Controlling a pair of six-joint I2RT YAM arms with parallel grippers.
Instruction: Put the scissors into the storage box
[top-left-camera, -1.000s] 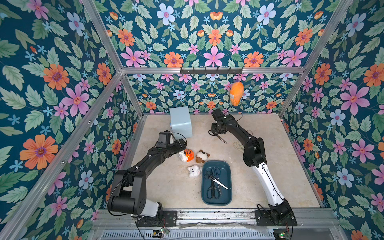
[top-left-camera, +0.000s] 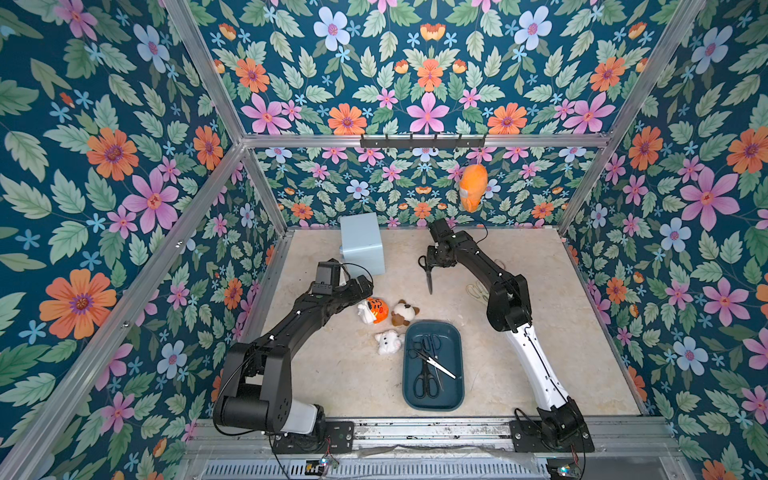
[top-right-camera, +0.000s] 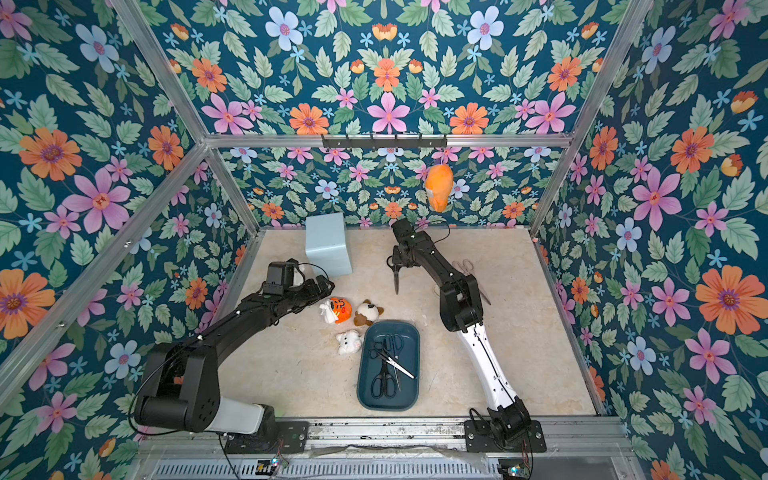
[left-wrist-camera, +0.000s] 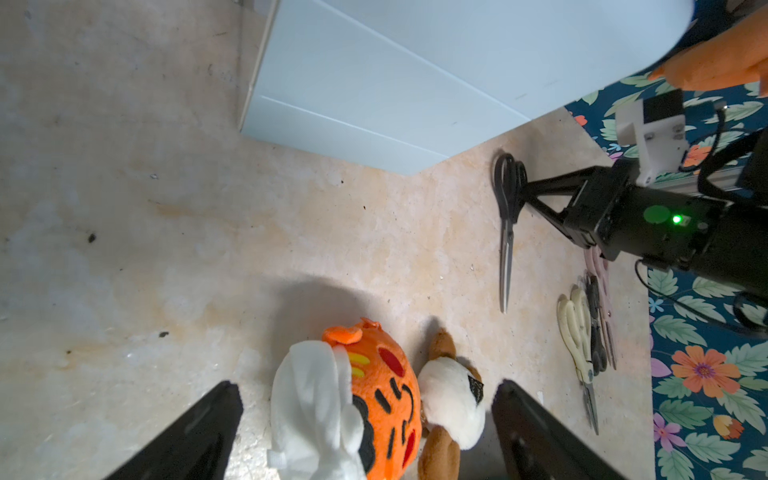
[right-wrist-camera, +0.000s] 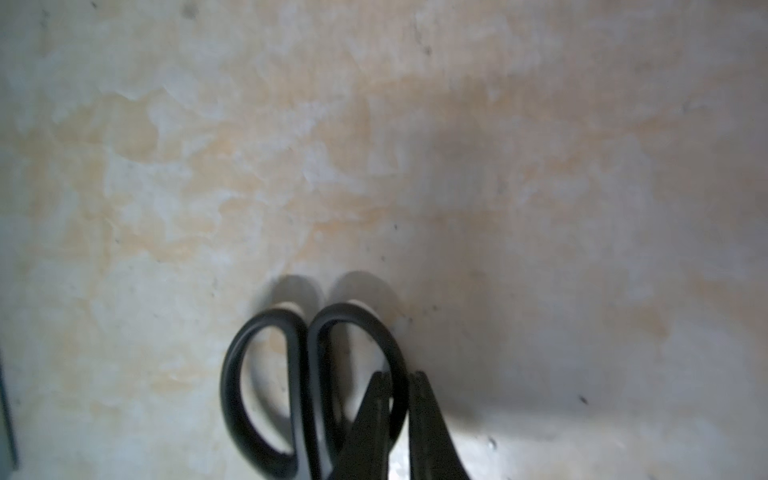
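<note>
Black scissors (right-wrist-camera: 297, 384) lie on the table right of the light blue box, blades toward the front. My right gripper is at their right handle loop, one finger inside and one just outside, fingers nearly closed round the rim; whether it grips cannot be told. A teal tray (top-left-camera: 433, 329) at front centre holds several scissors. My left gripper hovers over the plush toys, its fingertips apart in the left wrist view.
A light blue box (top-left-camera: 360, 240) stands at back left. Plush toys (top-right-camera: 339, 312) sit left of centre, by the tray. More scissors (left-wrist-camera: 577, 328) lie at the right, under the right arm.
The scissors by my right gripper have swung round, blades now pointing toward the front rather than front-right. My right gripper has shifted slightly right. The left arm looks unchanged.
</note>
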